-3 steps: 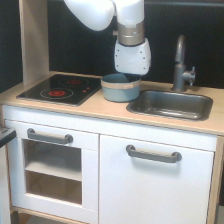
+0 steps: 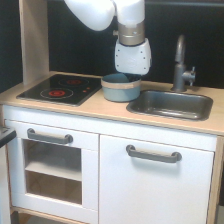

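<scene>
The white robot gripper (image 2: 132,58) hangs above the counter, just over a blue-grey round pot (image 2: 120,92). The pot stands on the wooden counter between the black stovetop (image 2: 60,88) and the steel sink (image 2: 175,103). Whether the gripper is open or shut cannot be made out, and nothing is visibly held below it.
A dark tap (image 2: 180,60) rises behind the sink at the right. Below, the left cabinet (image 2: 57,165) shows a closed door with a shelf behind its window. The right cabinet door (image 2: 154,190) is closed.
</scene>
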